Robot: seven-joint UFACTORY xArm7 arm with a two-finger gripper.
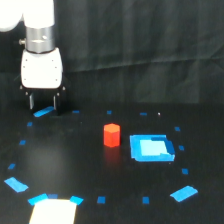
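At the upper left of the camera view my gripper (43,101) hangs pointing down. Its two fingers are spread apart and open, with only a strip of blue tape showing behind or below the gap. A red block (111,135) rests on the black table near the middle, well to the right of the gripper and nearer the camera. Just right of the block lies a blue square (136,153) with a whitish patch (153,147) inside it; whether it is a shallow tray or a flat marking I cannot tell.
A cream-coloured square (53,212) is partly cut off at the bottom left edge. Several pieces of blue tape, such as one strip (184,193) at lower right, mark the black table. Bare table surrounds the block. A dark curtain (140,50) closes off the back.
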